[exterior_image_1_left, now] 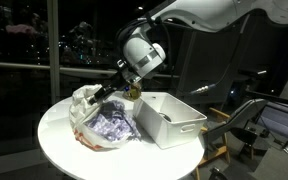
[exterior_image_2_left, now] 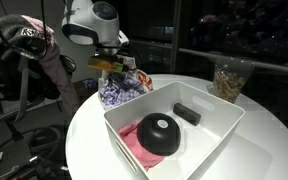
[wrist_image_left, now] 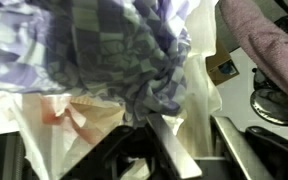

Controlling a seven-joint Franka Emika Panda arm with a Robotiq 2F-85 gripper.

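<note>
A white bag with red marks (exterior_image_1_left: 81, 110) stands slumped on the round white table, its opening towards the arm. A blue-and-white checkered cloth (exterior_image_1_left: 114, 123) spills from the bag's right side. In the wrist view the cloth (wrist_image_left: 109, 50) fills the upper left, with the pale bag (wrist_image_left: 44, 130) below and beside it. My gripper is at the bag's rim, its fingers apart; pale bag material shows by the gap, and I cannot tell whether it touches them. In exterior view 2 the arm partly hides the bag and cloth (exterior_image_2_left: 119, 92).
A white open box (exterior_image_2_left: 206, 145) stands close beside the bag, holding a black round lid (exterior_image_2_left: 159, 134), a pink cloth (exterior_image_2_left: 132, 145) and a dark block (exterior_image_2_left: 187, 114). A clear container of brown pieces (exterior_image_2_left: 229, 80) is behind it. The table's front is bare.
</note>
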